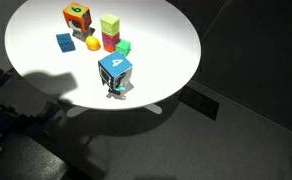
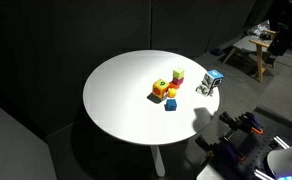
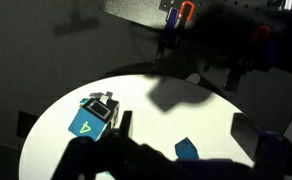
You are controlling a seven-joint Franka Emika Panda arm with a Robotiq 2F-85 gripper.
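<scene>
My gripper is above the near side of the round white table, its dark fingers set wide apart with nothing held between them. A large cube with a blue face marked 4 [image 1: 115,68] stands near the table's edge; in the wrist view this numbered cube [image 3: 86,122] lies left of the fingers. A small blue block [image 3: 186,149] appears low between them, well below. Farther in are an orange cube marked 6 [image 1: 77,16], a yellow-orange rounded piece [image 1: 93,43], a green block [image 1: 123,47], and a lime block [image 1: 110,22] stacked on a red one [image 1: 111,42].
Much of the white tabletop [image 2: 116,95] is bare, especially away from the cluster. Dark floor surrounds the table. The robot's base [image 2: 284,162] sits at the lower right in the second exterior view, with a wooden stool [image 2: 258,45] behind.
</scene>
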